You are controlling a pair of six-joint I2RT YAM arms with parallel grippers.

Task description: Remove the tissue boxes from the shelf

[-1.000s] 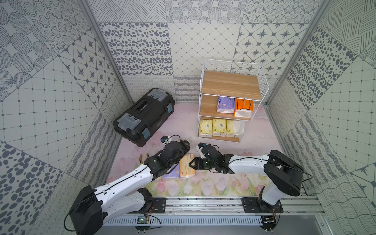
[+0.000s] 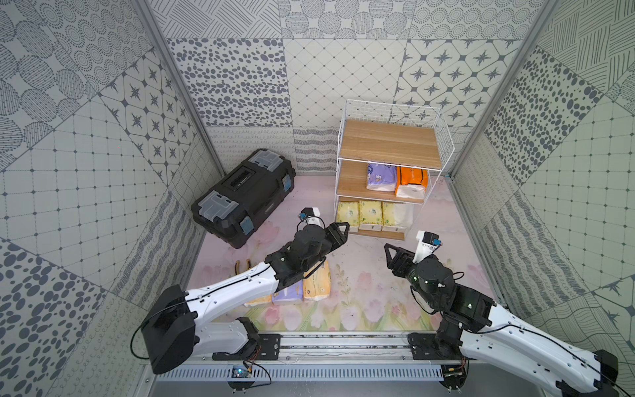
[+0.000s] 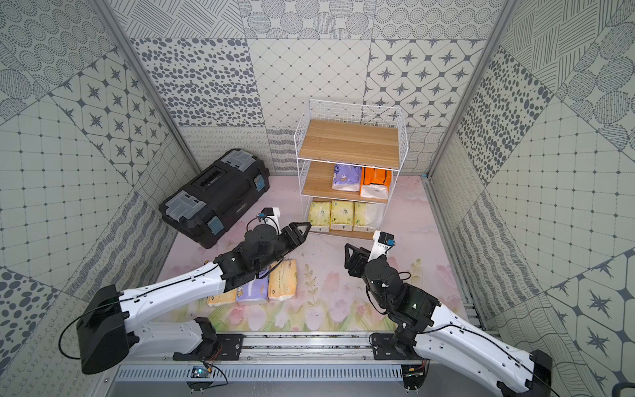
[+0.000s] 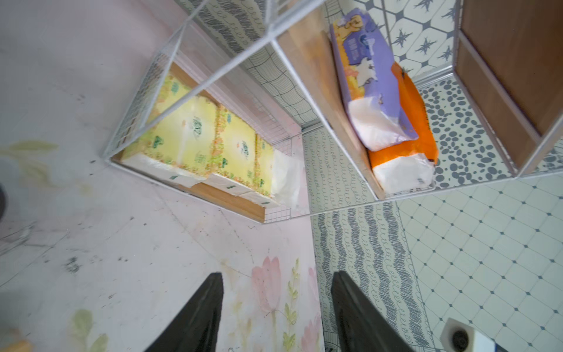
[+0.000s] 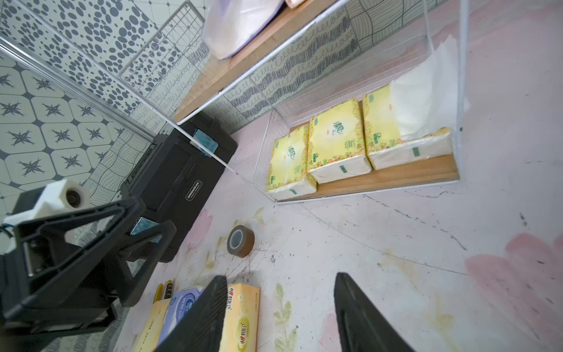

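Note:
The wire shelf (image 2: 387, 142) holds a purple tissue pack (image 2: 381, 176) and an orange one (image 2: 411, 180) on its middle level, and three yellow tissue packs (image 2: 370, 214) on the bottom. My left gripper (image 2: 339, 233) is before the shelf's lower left corner; in the left wrist view its fingers stand apart, empty. My right gripper (image 2: 394, 260) is below and in front of the shelf, its fingers apart, with nothing between them. An orange-yellow pack (image 3: 282, 279) and a purple one (image 3: 252, 291) lie with others on the table's front left, partly under the left arm.
A large black toolbox (image 2: 242, 197) occupies the back left. A roll of tape (image 5: 240, 240) lies on the table left of the shelf. The table's middle and the strip right of the shelf are clear.
Both grippers have risen away from the packs at front left toward the shelf. The right arm has swung to the right, now pointing at the shelf.

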